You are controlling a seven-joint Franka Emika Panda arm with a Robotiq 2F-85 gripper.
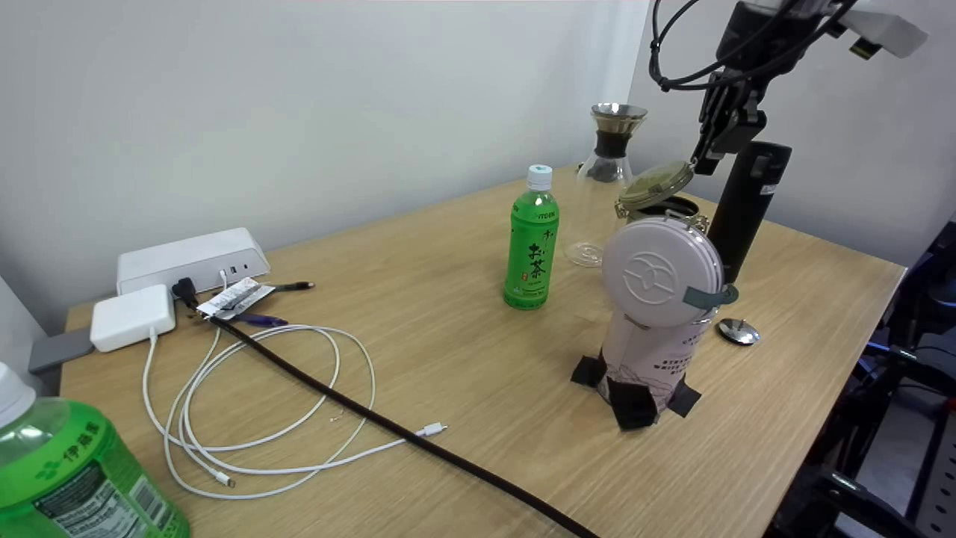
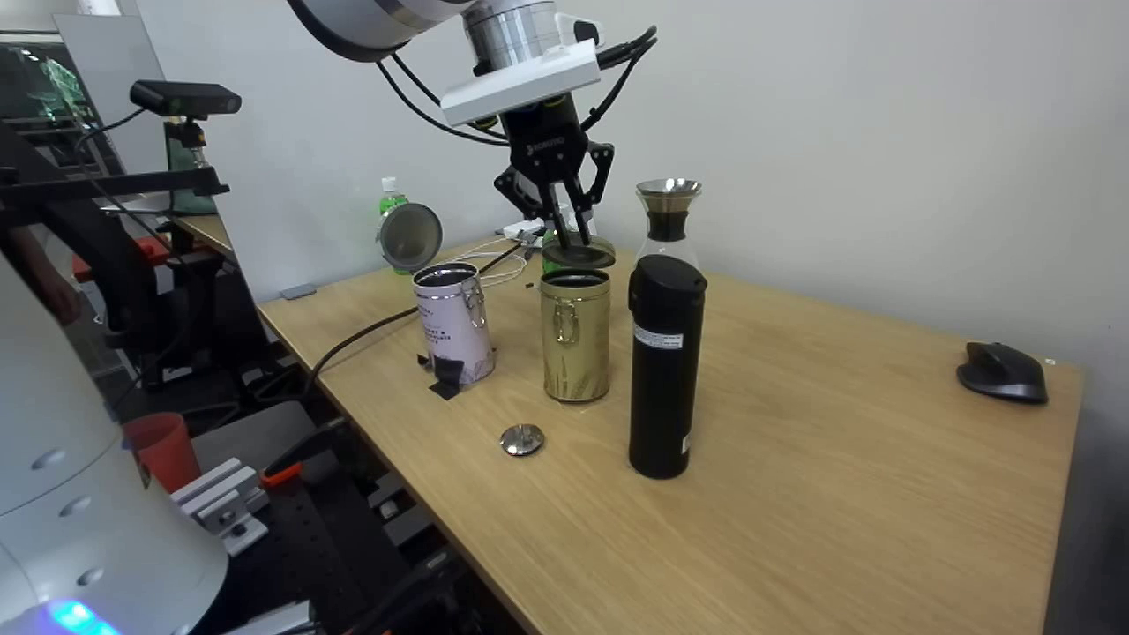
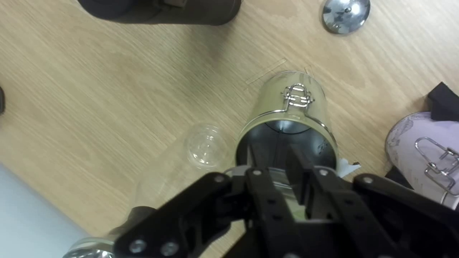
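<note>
A gold canister [image 2: 576,344] stands upright on the table, its mouth uncovered. Its hinged lid [image 1: 658,184] tilts up over the opening. My gripper [image 2: 574,242] reaches down from above, shut on the lid's raised edge. In exterior view 1 the fingertips meet the lid beside its small wire loop. Looking down in the wrist view, my gripper lies across the canister's dark, empty-looking mouth [image 3: 287,142], and its fingers cover much of the lid.
A lilac canister [image 2: 457,328], lid open, is taped down nearby. Close by stand a black flask [image 2: 664,370], a glass carafe [image 1: 598,211] and a green tea bottle [image 1: 532,246]. A small metal lid [image 2: 521,439] lies in front. Table room is free beyond the flask.
</note>
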